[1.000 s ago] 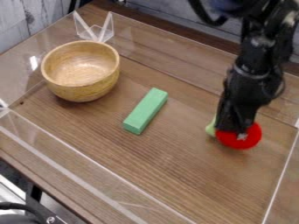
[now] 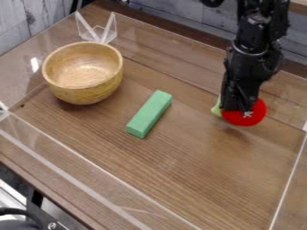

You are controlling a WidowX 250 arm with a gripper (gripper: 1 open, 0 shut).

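Note:
My black gripper [image 2: 243,95] reaches down at the right of the table over a red round object [image 2: 253,117]; whether it touches it is hard to tell. A pale yellow-green piece [image 2: 218,108] shows at its left side. The fingertips are dark against each other; I see nothing clearly held between them.
A wooden bowl [image 2: 81,74] sits at the upper left. A green block [image 2: 150,114] lies left of centre. The front of the wooden table [image 2: 168,180] is clear. A clear plastic object [image 2: 99,29] is at the back left.
Over the last second my gripper has moved toward the back of the table, and the red object with the pale piece has shifted back too. The bowl and green block are still.

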